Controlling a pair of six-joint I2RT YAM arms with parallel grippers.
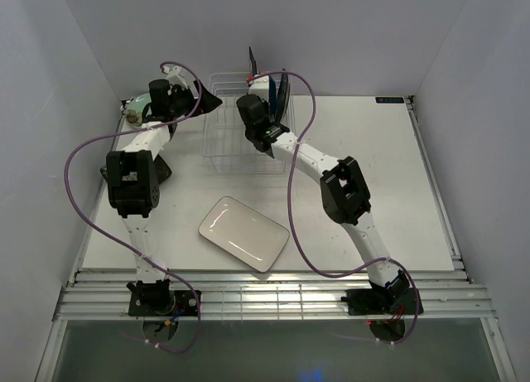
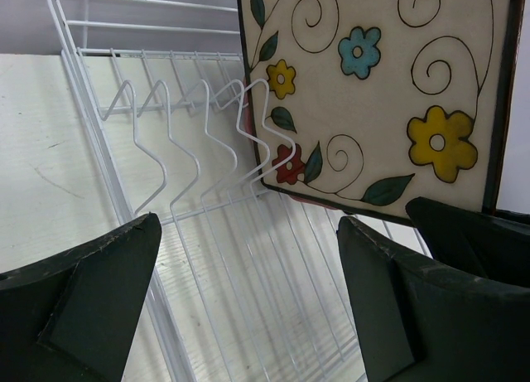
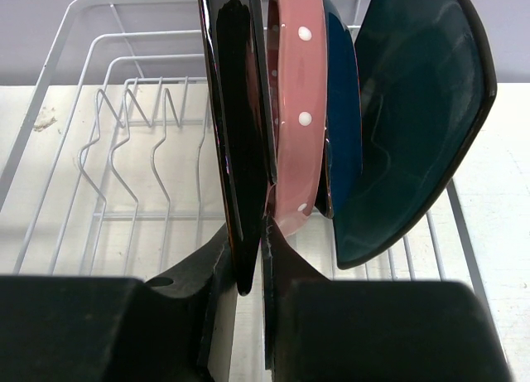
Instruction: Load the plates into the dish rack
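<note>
The white wire dish rack point(image 1: 228, 162) holds upright plates on its right side. In the right wrist view my right gripper is shut on a black-edged plate point(image 3: 240, 150), beside a pink dotted plate point(image 3: 298, 117), a blue plate point(image 3: 339, 108) and a dark teal plate point(image 3: 406, 117). In the left wrist view that side shows a cream plate face with flowers point(image 2: 356, 84). My left gripper stands open at the rack's left side, nothing between its fingers. A pale rectangular plate point(image 1: 243, 233) lies on the table in front of the rack.
A green dish point(image 1: 135, 110) and a dark object point(image 1: 164, 171) lie at the left, partly under the left arm. The table point(image 1: 381, 175) right of the rack is clear.
</note>
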